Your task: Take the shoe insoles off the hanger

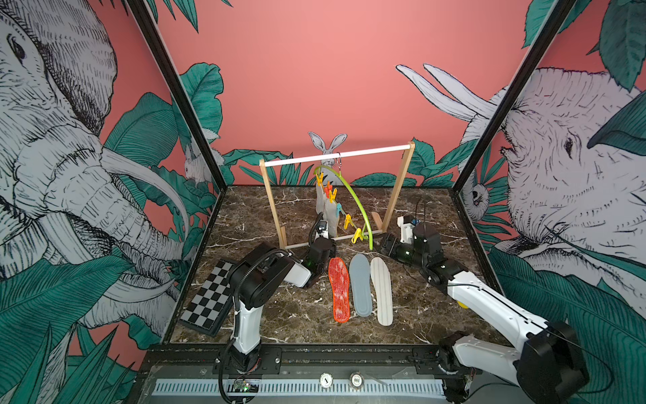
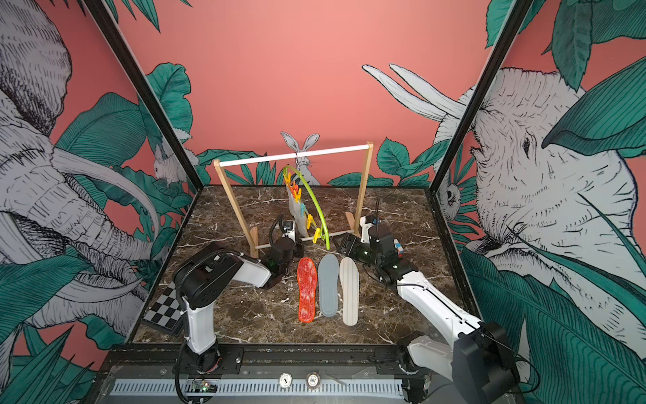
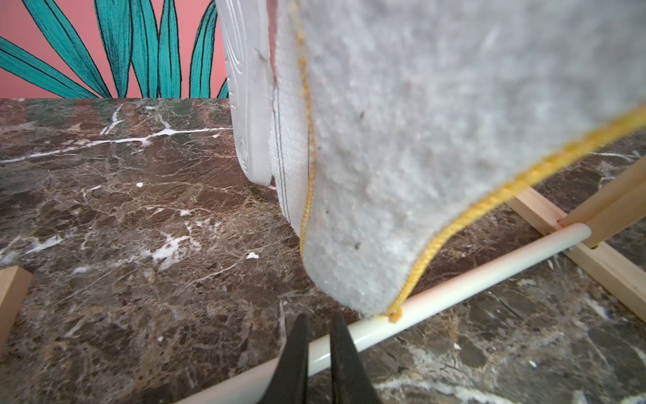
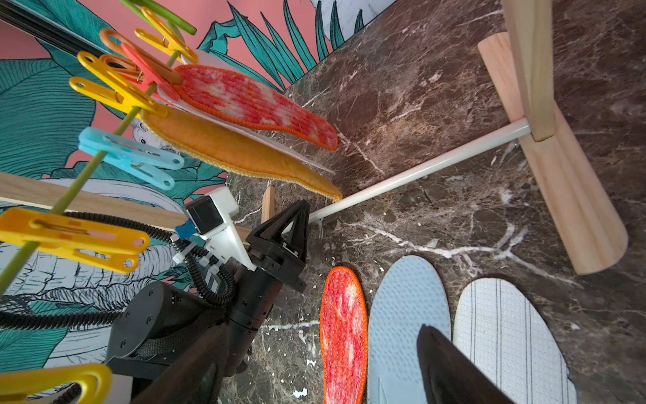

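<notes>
Insoles hang from clips on a green hanger: a grey-backed one with yellow trim, seen orange from the other side, a red one and pale ones. My left gripper is low at the white lower bar, by the grey insole's bottom tip; whether anything is between its narrowly spaced fingers is unclear. My right gripper stands open at the right of the hanger. A red, a blue-grey and a cream insole lie flat on the table.
The wooden rack with its white top bar surrounds the hanger. Empty clips share the hanger. A checkered board lies at the front left. Bare table shows behind the rack.
</notes>
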